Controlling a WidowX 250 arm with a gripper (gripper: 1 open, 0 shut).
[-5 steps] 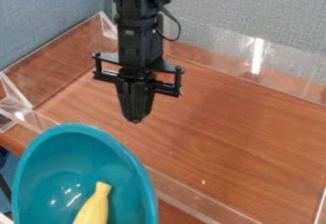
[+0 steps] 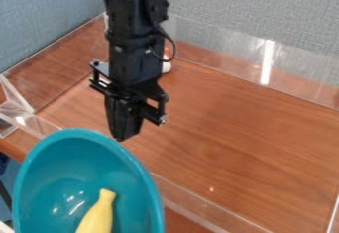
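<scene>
My black gripper (image 2: 126, 128) hangs over the wooden surface just behind and above a teal bowl (image 2: 40, 177), its fingers pointing down and looking shut, with nothing visible between them. In the bowl at the lower left lies a yellow elongated object (image 2: 95, 212), narrower toward its upper end.
The wooden surface (image 2: 245, 148) is clear to the right. Clear plastic walls (image 2: 265, 63) edge it at the back and sides. A small white object (image 2: 166, 66) is partly hidden behind my arm.
My gripper has moved down and to the left toward the bowl and turned somewhat. The bowl and yellow object have stayed in place.
</scene>
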